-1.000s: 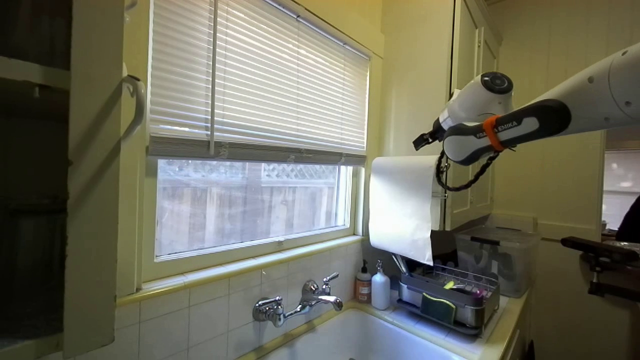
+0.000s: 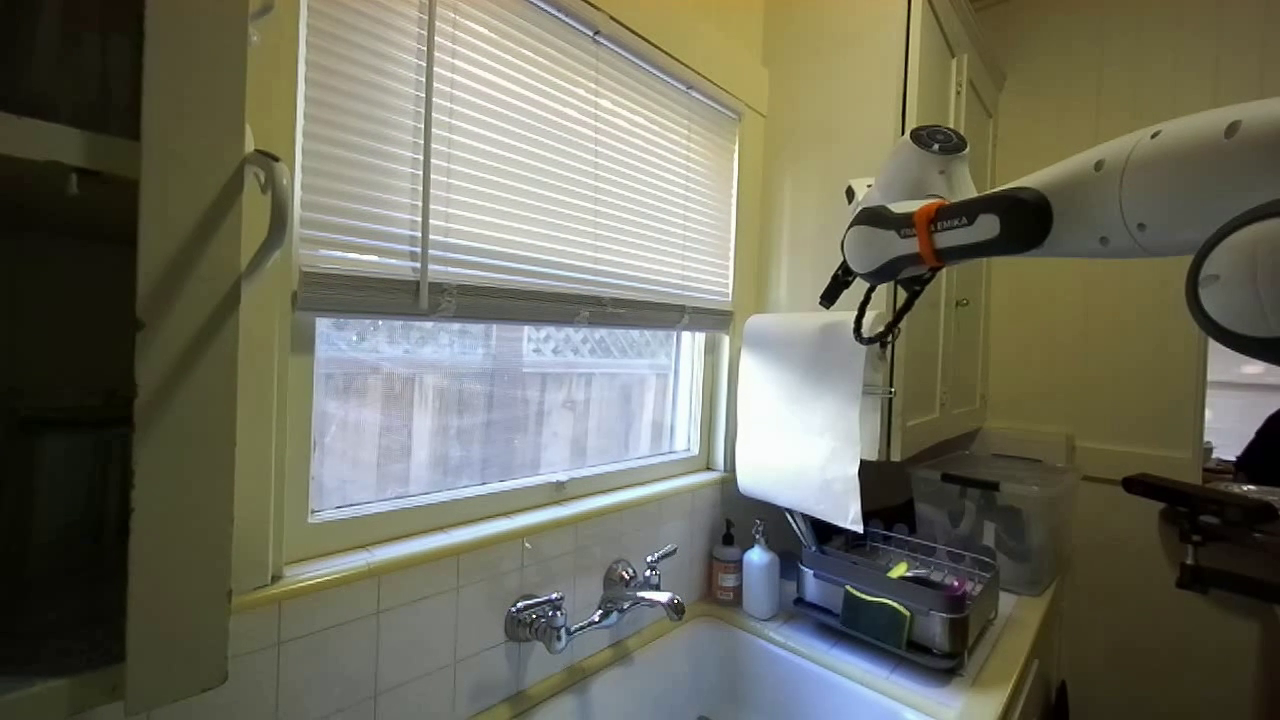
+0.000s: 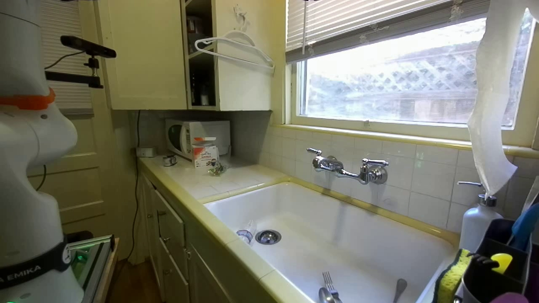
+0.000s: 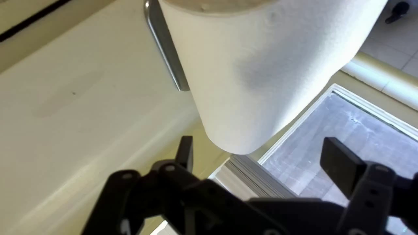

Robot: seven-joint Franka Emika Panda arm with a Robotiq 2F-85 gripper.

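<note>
A white paper towel roll (image 4: 250, 78) hangs on the side of the wall cabinet, with a long loose sheet (image 2: 801, 420) dropping toward the dish rack. Seen in exterior view 2, that sheet (image 3: 490, 101) hangs in front of the window, its lower end by the soap bottle. My gripper is open, its dark fingers wide apart and nothing between them. In the wrist view the roll lies beyond the fingertips, apart from them. Exterior view 1 has the gripper (image 2: 833, 294) just above the top of the roll.
The cabinet side (image 4: 78, 101) is close by the roll, with a metal holder bar (image 4: 166, 45) along it. Below stand a dish rack (image 2: 900, 594) and two soap bottles. The sink (image 3: 323, 222) holds cutlery and a clear cup. Blinds (image 2: 516, 156) cover the upper window.
My arm has moved left in exterior view 1, toward the window. The gripper now points more steeply downward above the roll. The hanging sheet is almost unchanged.
</note>
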